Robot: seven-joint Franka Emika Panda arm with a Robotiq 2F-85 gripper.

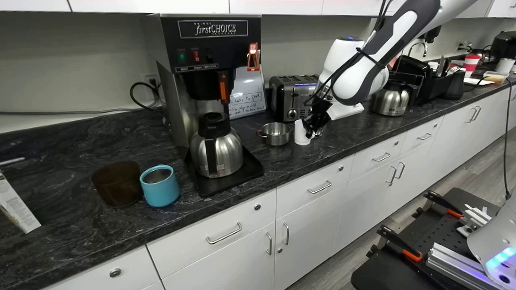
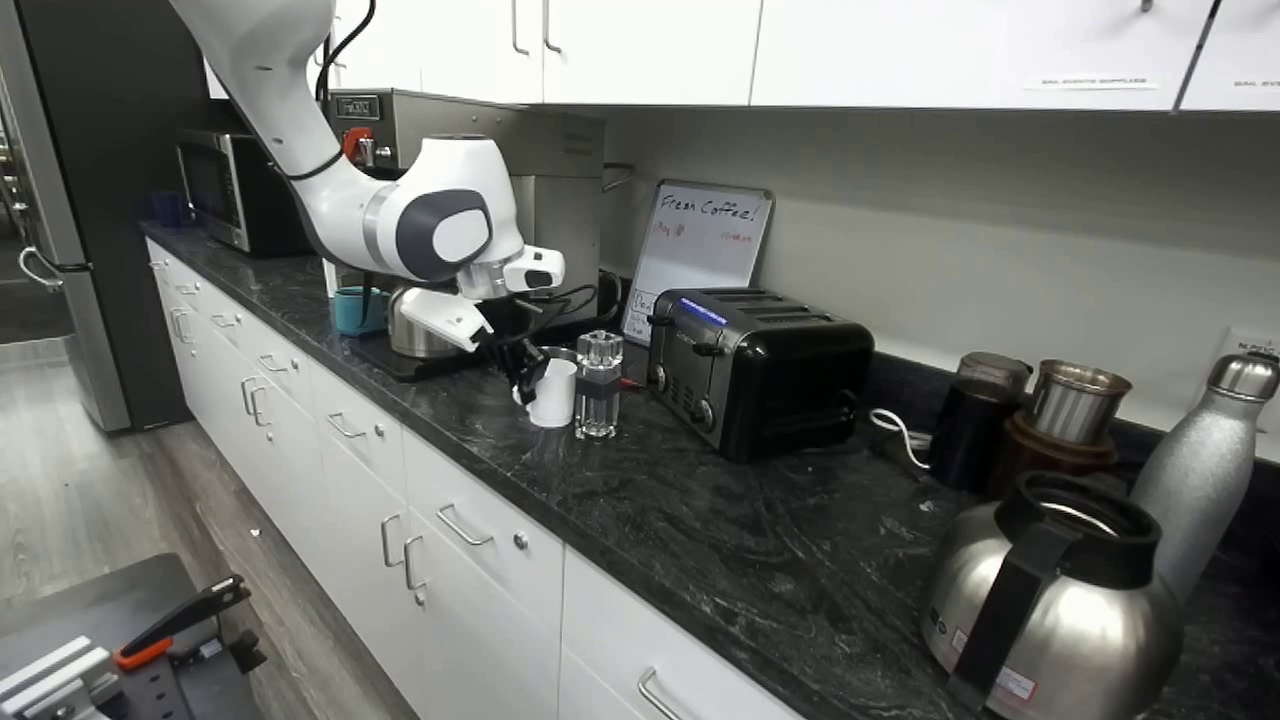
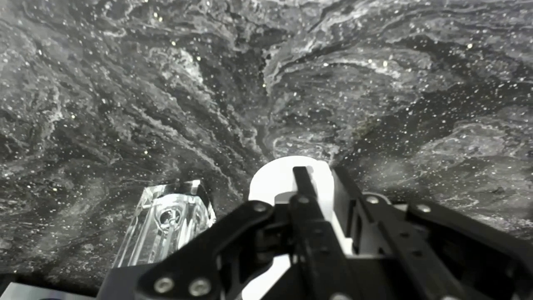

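Observation:
A white cup [image 1: 302, 132] is upright on the dark counter, between the steel pot and my arm. My gripper reaches over its near side. In the wrist view, both fingers are outside the cup, with its white handle between them, so the fingers look shut on the handle. In the second exterior view, the black fingers [image 2: 528, 374] meet the side of the white cup [image 2: 553, 394]. They hide part of the cup, and I cannot tell whether its base is otherwise clear of the counter.
A clear faceted grinder [image 2: 599, 384] stands close beside the cup. Nearby are the small steel pot [image 1: 276, 135] and toaster [image 1: 293, 98]. The coffee maker [image 1: 208, 43] with its carafe [image 1: 216, 150] and a blue mug [image 1: 160, 187] stand farther left. Counter toward the front edge is clear.

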